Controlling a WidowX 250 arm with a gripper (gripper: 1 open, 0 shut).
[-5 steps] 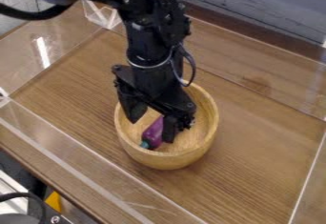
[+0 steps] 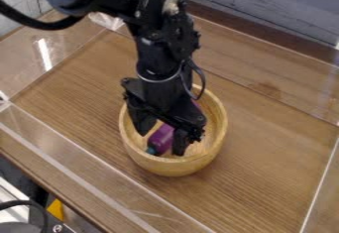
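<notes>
A round wooden bowl (image 2: 195, 157) sits on the wooden table, holding a purple object (image 2: 162, 139) with a small teal end low in it. The black robot gripper (image 2: 162, 118) hangs over and into the bowl with its fingers open on either side of the purple object. Whether they touch it cannot be told; the gripper hides part of the bowl and its back rim.
The wooden tabletop (image 2: 272, 138) is clear to the left and right of the bowl. A pale wall or ledge (image 2: 279, 9) runs along the back. A black part and a small yellow item sit at the bottom left corner.
The gripper has shifted very slightly over the bowl; the bowl and purple object look almost unchanged.
</notes>
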